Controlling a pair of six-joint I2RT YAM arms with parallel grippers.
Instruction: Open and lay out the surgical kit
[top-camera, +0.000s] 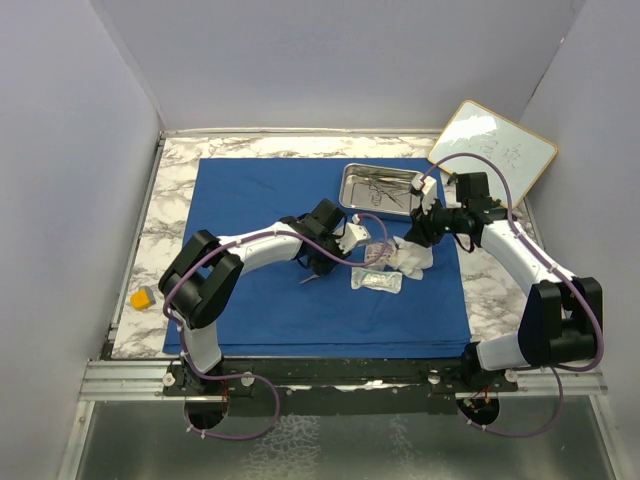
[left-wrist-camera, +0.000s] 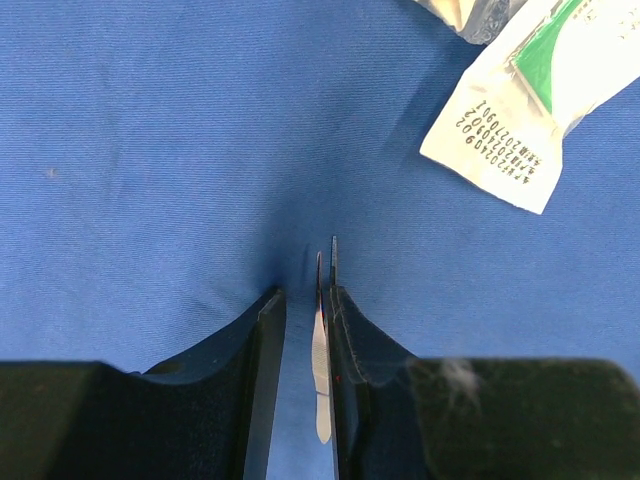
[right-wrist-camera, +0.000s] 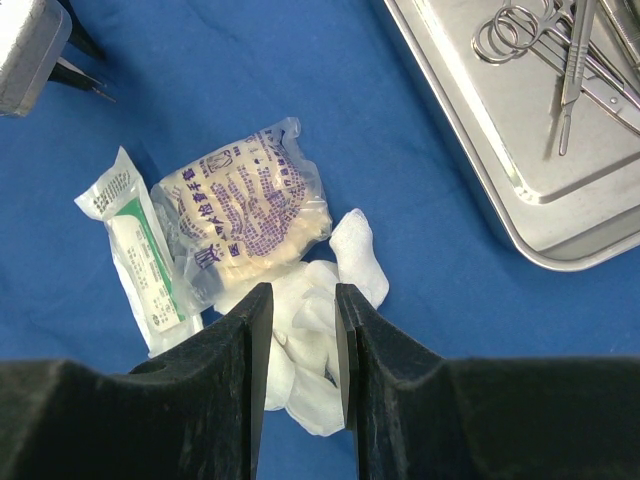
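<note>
A thin metal instrument (left-wrist-camera: 321, 385) with a slim tip and a flat, pale handle lies lengthwise between the fingers of my left gripper, close against the right one. A gap shows on its other side, so the fingers are part open over the blue cloth (left-wrist-camera: 180, 200). From above, only a short end of the instrument (top-camera: 309, 280) pokes out below that gripper. My right gripper is open above crumpled white gloves (right-wrist-camera: 300, 340). Beside them lie a clear bag with printed yellowish contents (right-wrist-camera: 240, 205) and a white-green packet (right-wrist-camera: 145, 255).
The metal tray (right-wrist-camera: 520, 215) holds scissors (right-wrist-camera: 505, 30) and other instruments at the back. A whiteboard (top-camera: 493, 150) leans at the back right, and a yellow block (top-camera: 142, 298) sits at the left edge. Front and left cloth are mostly bare.
</note>
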